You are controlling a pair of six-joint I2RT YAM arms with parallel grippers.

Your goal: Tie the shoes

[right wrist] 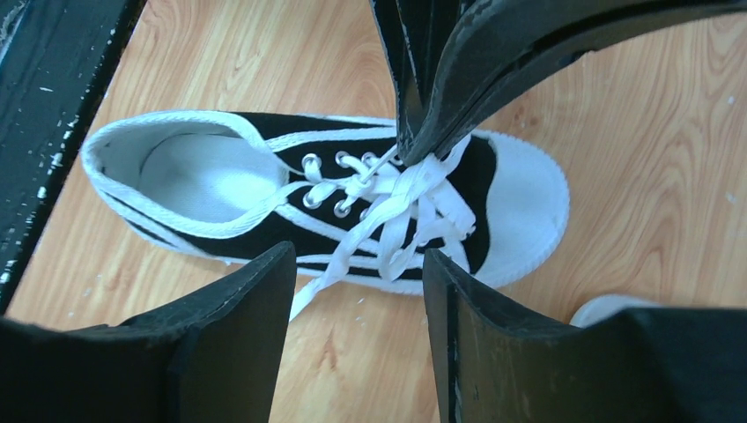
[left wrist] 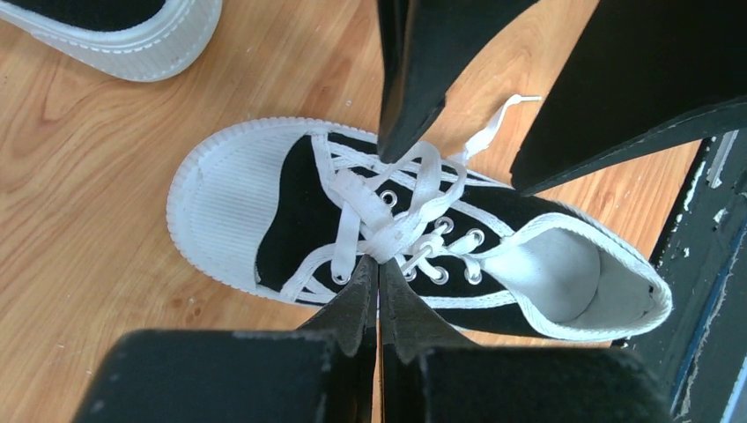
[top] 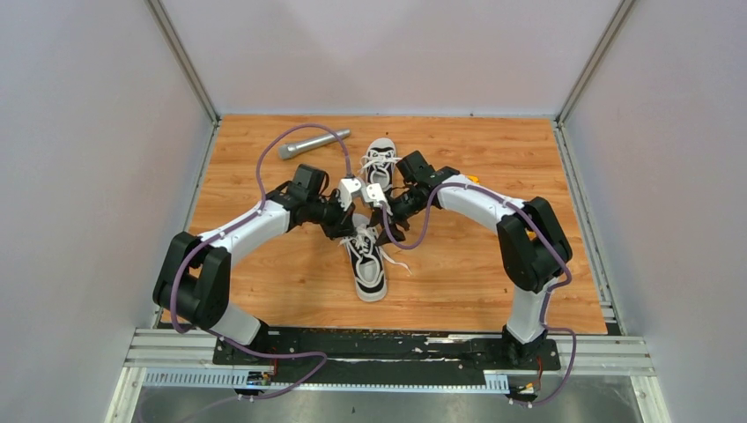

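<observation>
A black-and-white canvas shoe (top: 370, 278) lies on the wooden floor of the workspace, toe toward the back, its white laces (left wrist: 396, 225) loosely crossed and looped. My left gripper is shut, its tips at the crossed laces; whether lace is between them is hard to tell. My right gripper stands part open over the shoe's side, a loose lace end hanging near its left finger, nothing clearly held. A second shoe (top: 380, 163) lies behind the first, also laced in white.
A grey cylindrical rod (top: 313, 143) lies at the back left. Yellow objects (top: 472, 180) are partly hidden behind the right arm. The front black edge lies near the shoe's heel; bare wood is free at both sides.
</observation>
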